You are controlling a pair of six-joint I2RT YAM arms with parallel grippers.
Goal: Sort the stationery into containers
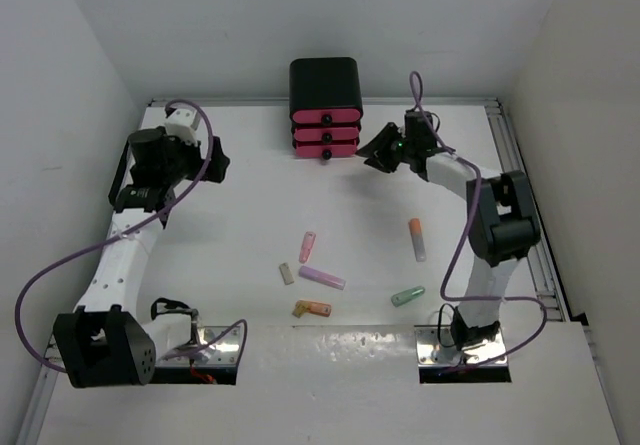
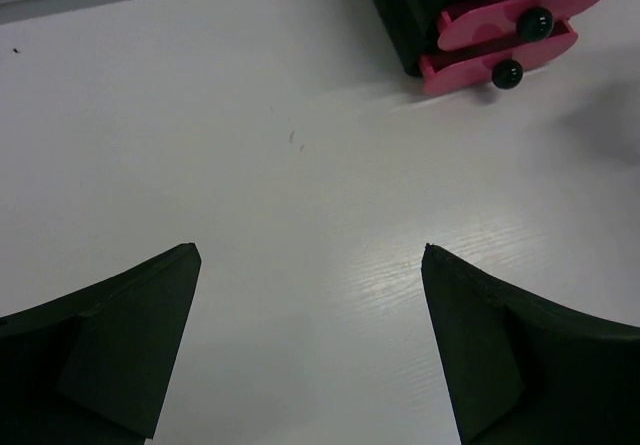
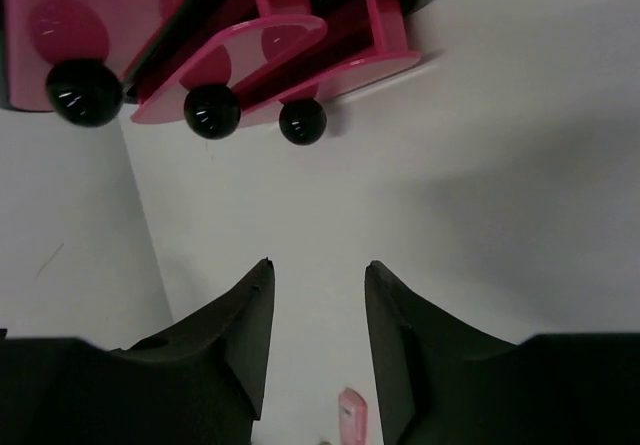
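A black cabinet (image 1: 325,80) with three pink drawers (image 1: 326,135) stands at the back centre; its lower drawers jut slightly in both wrist views. My right gripper is part open, just right of and in front of the drawers, nothing between its fingers. My left gripper stands open and empty over the left side. Stationery lies at the front: a pink item (image 1: 308,246), a purple one (image 1: 321,277), a small grey one (image 1: 285,273), an orange-brown one (image 1: 318,308), a green one (image 1: 408,294) and an orange-tipped one (image 1: 418,245) at right.
The white table is clear between the cabinet and the scattered items. Walls (image 1: 568,205) enclose the sides and back, with metal rails along the table's edges.
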